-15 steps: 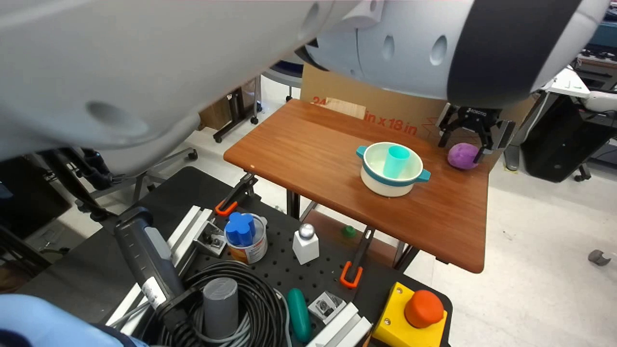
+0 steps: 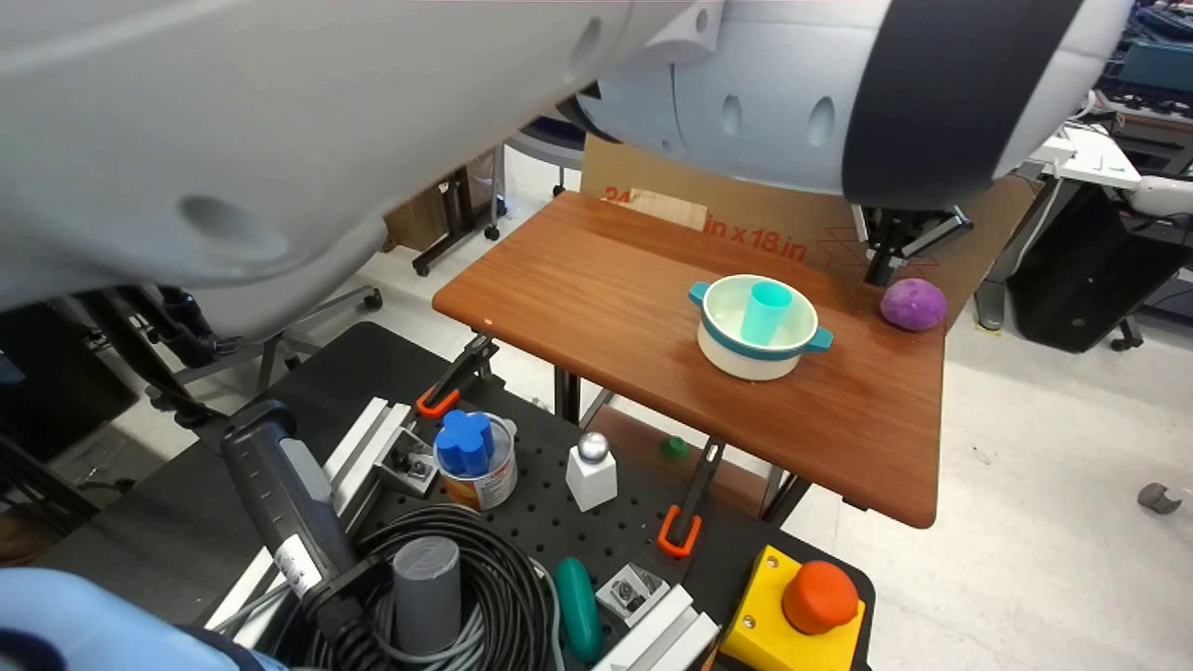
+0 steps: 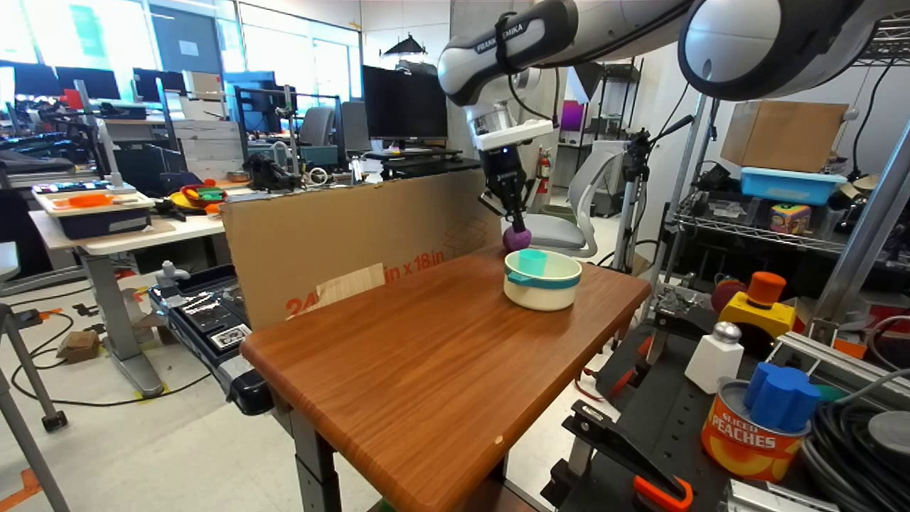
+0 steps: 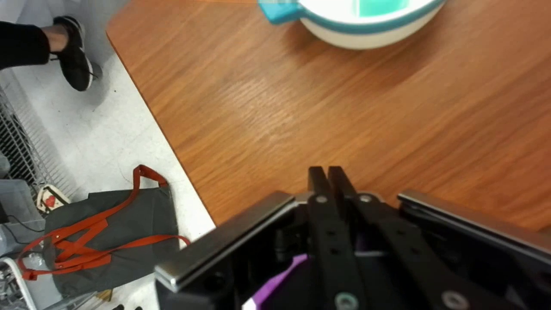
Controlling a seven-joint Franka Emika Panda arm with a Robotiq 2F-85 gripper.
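Note:
My gripper is shut, its two fingers together with nothing between them. In exterior view 1 its dark fingertips [image 2: 879, 272] are just left of a purple ball [image 2: 914, 304], which rests near the table's far right corner. From exterior view 2, the ball [image 3: 517, 239] shows right below and behind the fingers. Only a purple sliver shows beneath the gripper body in the wrist view. A cream pot [image 2: 727, 356] with teal rim and handles stands on the wooden table [image 2: 626, 291], holding a turquoise cup [image 2: 766, 313].
A cardboard sheet [image 3: 358, 239] stands upright along the table's far edge. Most of the tabletop away from the pot is clear. A black bench [image 2: 537, 447] in front carries a can [image 2: 492, 475], a white shaker [image 2: 590, 481] and a yellow-and-red button box [image 2: 772, 626].
A second ago the gripper was open around the purple ball. Now its fingers are shut and farther left, while the ball lies slightly farther right. The pot and cup look unmoved.

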